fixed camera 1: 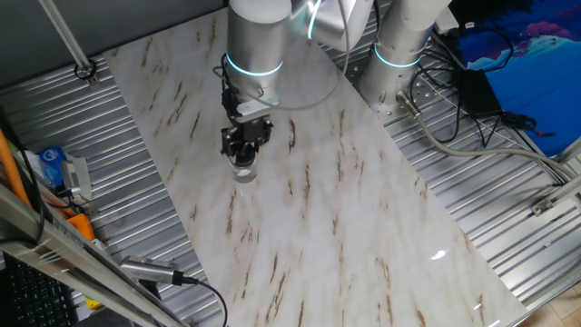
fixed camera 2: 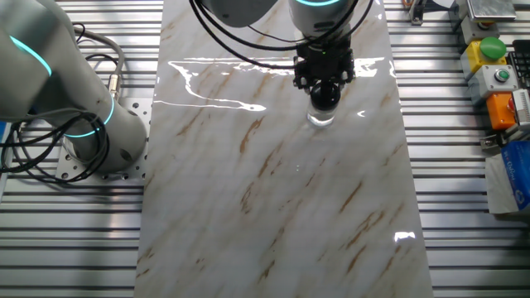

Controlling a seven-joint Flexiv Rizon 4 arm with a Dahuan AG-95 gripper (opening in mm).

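A small clear jar (fixed camera 1: 244, 174) with a black top stands near the left edge of the marbled tabletop in exterior view 1. From the other side, its clear base (fixed camera 2: 320, 118) shows below the black top (fixed camera 2: 325, 96). My black gripper (fixed camera 1: 245, 151) points down over the jar, its fingers at or around the top. In exterior view 2 the gripper (fixed camera 2: 324, 83) reaches the same spot. Dark fingers against a dark top hide whether the pads touch it, and whether the fingers are shut.
Bare marbled tabletop (fixed camera 1: 336, 245) surrounds the jar, with ribbed metal decking beyond its edges. The robot's base (fixed camera 2: 103, 141) stands beside the table. Button boxes (fixed camera 2: 494, 79) and a blue packet (fixed camera 2: 517, 174) lie off the opposite side. A cable loops along the arm.
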